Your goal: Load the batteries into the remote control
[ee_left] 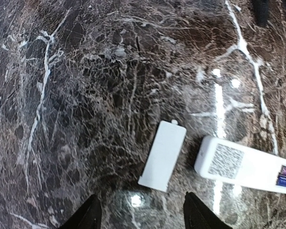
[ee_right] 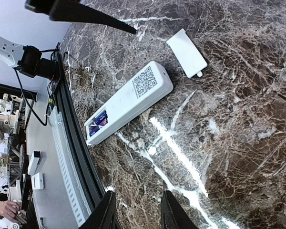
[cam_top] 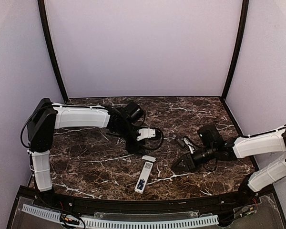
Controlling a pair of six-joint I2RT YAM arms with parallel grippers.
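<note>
The white remote (cam_top: pixel 143 179) lies on the dark marble table, its compartment uncovered with blue batteries (ee_right: pixel 97 121) visible at one end. Its white cover (ee_left: pixel 162 155) lies apart, beside the other end. My left gripper hangs above and behind the cover, open and empty. My right gripper is right of the remote in the top view, its fingers apart with nothing between them.
The marble table (cam_top: pixel 90 176) is otherwise clear around the remote and cover. Walls stand at the back and both sides, and a dark rail runs along the front edge.
</note>
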